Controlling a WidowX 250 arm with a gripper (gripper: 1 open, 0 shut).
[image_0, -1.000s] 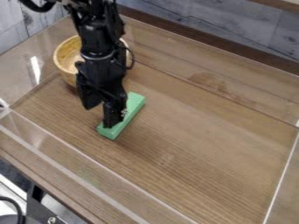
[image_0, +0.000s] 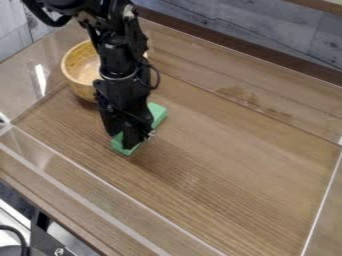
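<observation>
A green flat object (image_0: 152, 117) lies on the wooden tray floor, left of centre. My black gripper (image_0: 131, 130) is down over it, its fingers at the object and covering much of it. Whether the fingers are open or closed on it is unclear.
A tan bowl (image_0: 83, 62) sits at the upper left, behind the arm. The wooden floor (image_0: 234, 150) is clear to the right and in front. Pale tray walls run along the edges, with cables outside at the lower left.
The gripper has moved slightly right and down over the green object, its fingers appearing closer together than before.
</observation>
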